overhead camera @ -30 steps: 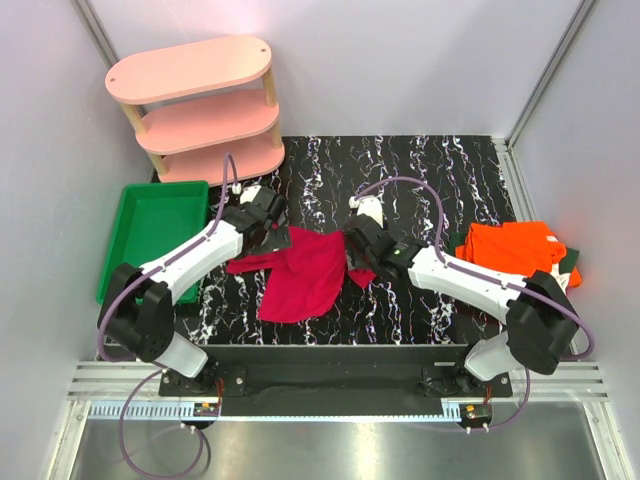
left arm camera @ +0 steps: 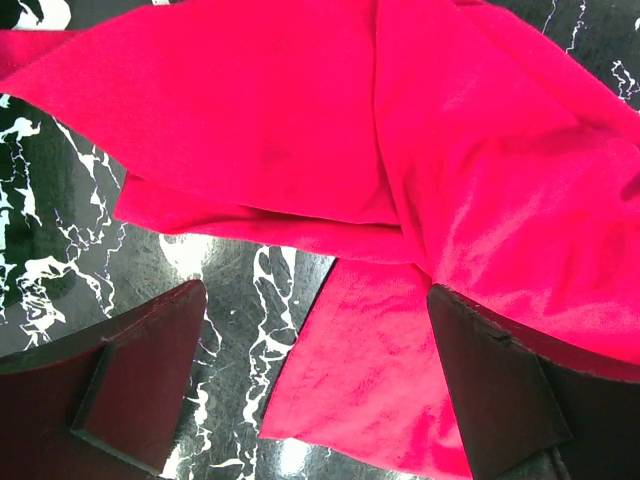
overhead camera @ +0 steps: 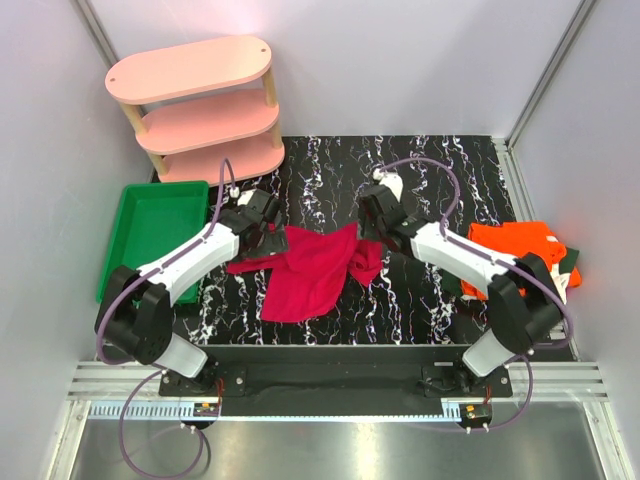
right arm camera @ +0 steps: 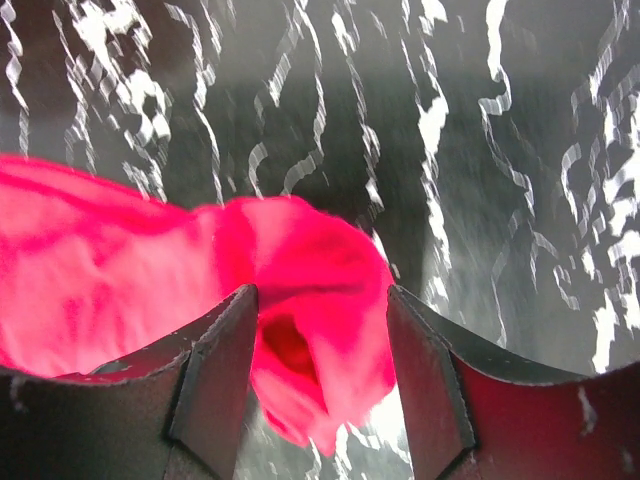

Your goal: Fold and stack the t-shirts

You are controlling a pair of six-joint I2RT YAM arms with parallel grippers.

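A crumpled red t-shirt (overhead camera: pixel 310 275) lies on the black marbled table, its hem spread towards the front. Over its left part, my left gripper (overhead camera: pixel 270 241) stands open. The left wrist view shows layered red cloth (left arm camera: pixel 260 110) beyond the widely spaced fingers (left arm camera: pixel 130 390), with none clamped. At the shirt's right end is my right gripper (overhead camera: pixel 372 232), its fingers part open. A raised, bunched fold of red cloth (right arm camera: pixel 320 250) shows in the gap between its fingers; whether both touch it is unclear.
Orange cloth (overhead camera: pixel 515 245) with dark green and white cloth is heaped at the right edge. A green bin (overhead camera: pixel 118 245) stands at the left, and a pink three-tier shelf (overhead camera: pixel 190 68) behind it. Bare table lies behind the shirt and to its right.
My right gripper has moved back and slightly right, and the shirt's right end now reaches farther right. My left arm has barely moved.
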